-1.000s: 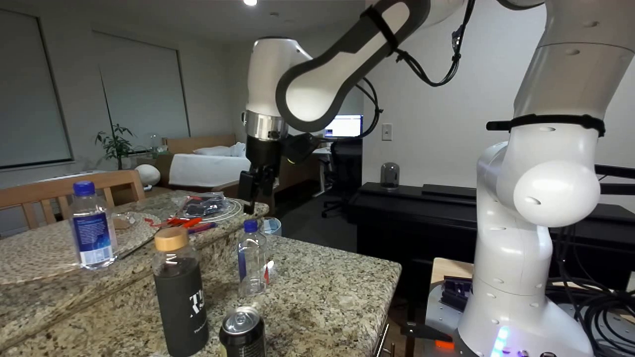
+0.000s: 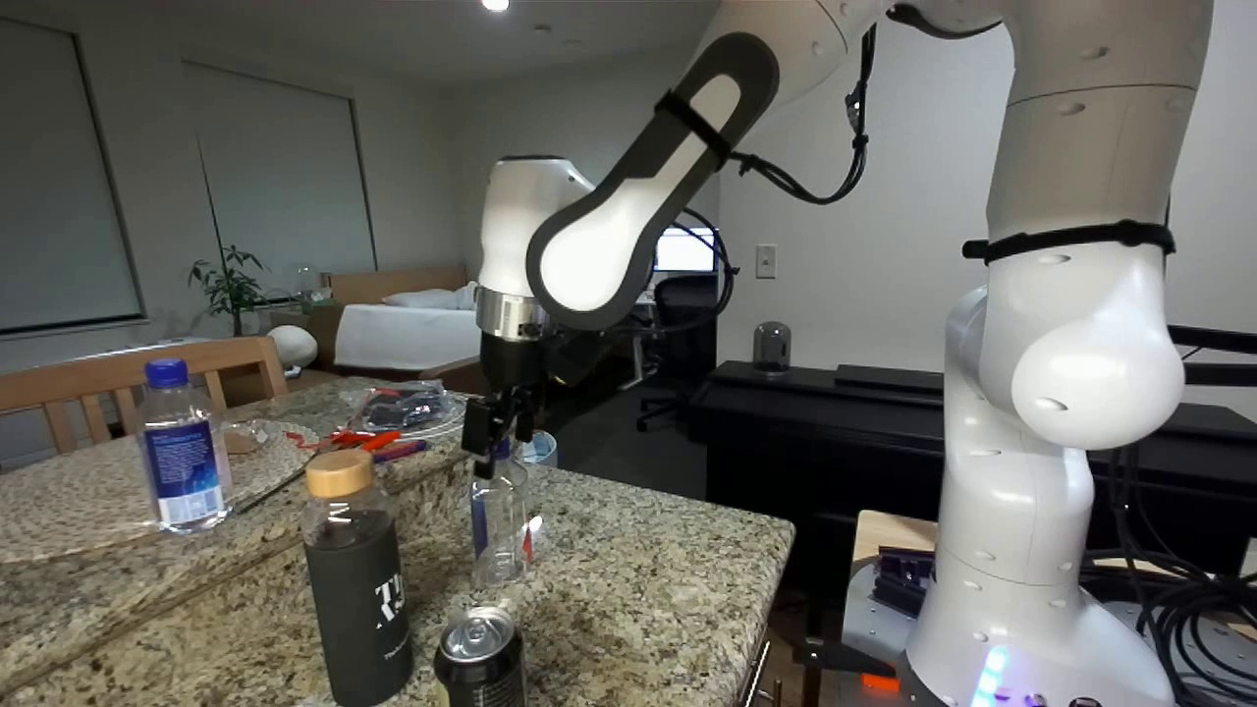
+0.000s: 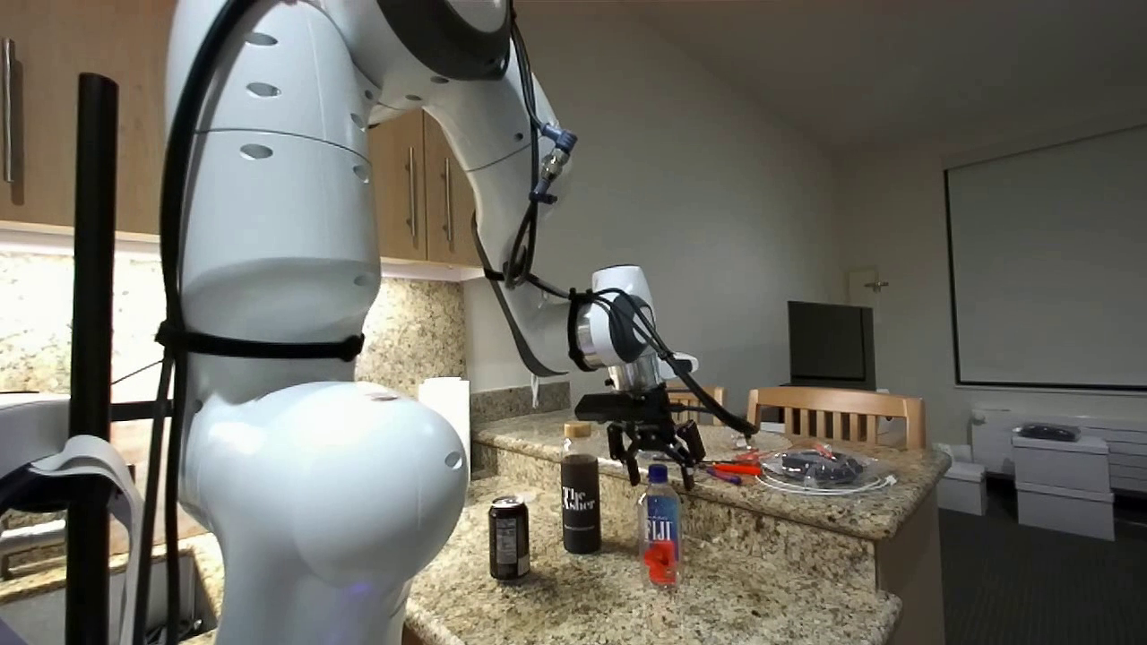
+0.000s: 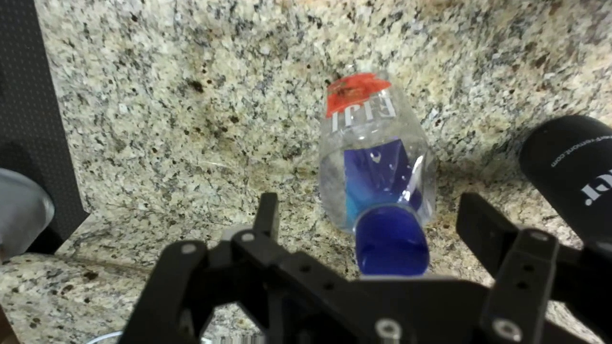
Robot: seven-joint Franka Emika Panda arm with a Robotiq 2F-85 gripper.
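Note:
A clear Fiji bottle with a blue cap stands upright on the lower granite counter. My gripper hangs over it, pointing down, its fingers on either side of the cap region. From the wrist, the blue cap shows between the two spread fingers, nearer the right one, with a gap on each side. The gripper is open and holds nothing. In exterior view 1 the fingers partly hide the top of this bottle.
A dark bottle with a wooden lid and a black can stand beside the Fiji bottle. On the raised ledge are a second blue-capped bottle and a bagged cable bundle. The counter's front right is clear.
My arm has come down, bringing the gripper from above the Fiji bottle to the height of its cap. The bottle, the can and the other objects stand where they were.

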